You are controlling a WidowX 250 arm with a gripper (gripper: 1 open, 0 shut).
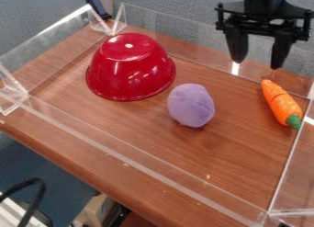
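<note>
My black gripper (258, 56) hangs at the top right, open, its two fingers apart with nothing between them, above the back of the wooden surface. Below it at the right lies an orange toy carrot (281, 103) with a green top. A lumpy purple object (190, 105) sits near the middle, and an upturned red bowl (130, 67) stands left of it.
Clear plastic walls border the wooden table (147, 157) on several sides. The front of the surface is bare. A black cable lies at the lower left, off the table.
</note>
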